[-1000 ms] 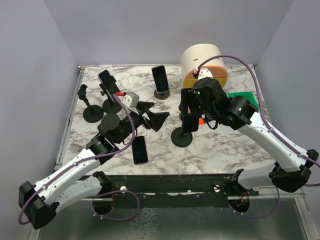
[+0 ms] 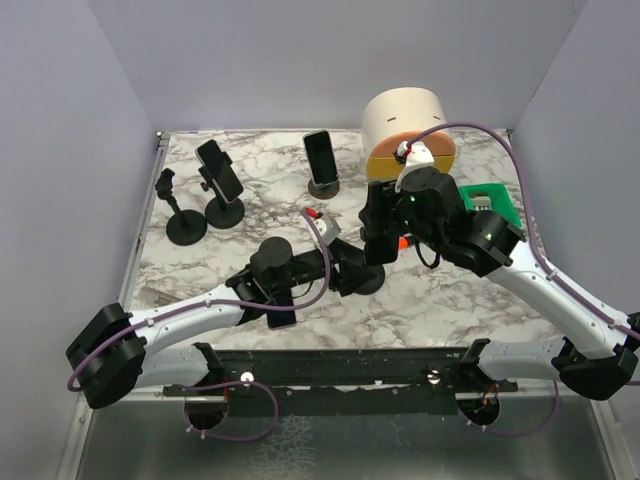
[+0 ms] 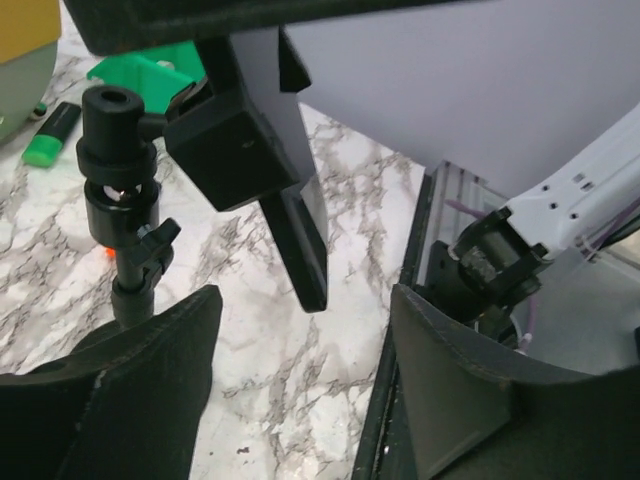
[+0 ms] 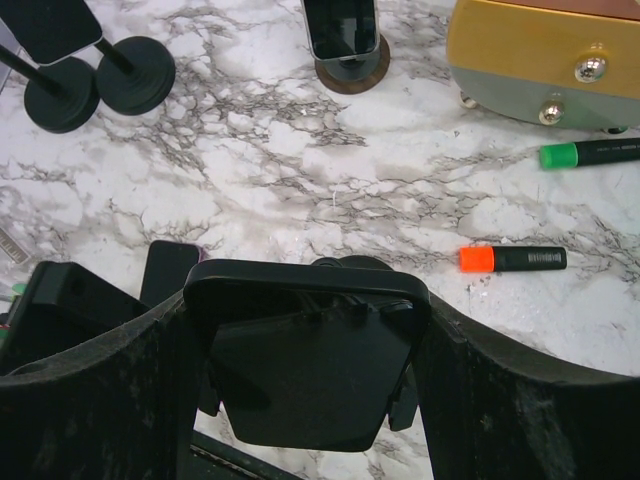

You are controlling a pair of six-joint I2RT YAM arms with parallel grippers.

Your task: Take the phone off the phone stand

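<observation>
A black phone (image 2: pixel 382 250) (image 4: pixel 305 375) sits upright on a black stand (image 3: pixel 121 210) at centre right. My right gripper (image 2: pixel 385 210) is shut on it from above. In the right wrist view the phone shows between its fingers. My left gripper (image 2: pixel 350 268) is low beside the stand, part open, its two dark fingertips apart at the bottom of the left wrist view, just short of the stand's post, with nothing seen between them.
Another phone (image 2: pixel 281 315) lies flat at front left. Other stands with phones (image 2: pixel 220 170) (image 2: pixel 320 155) stand behind. A cylindrical box (image 2: pixel 400 125), a green tray (image 2: pixel 500 195) and markers (image 4: pixel 515 258) are at back right.
My left gripper has moved rightward and forward to the stand's base. The right gripper has shifted slightly and stays on the phone.
</observation>
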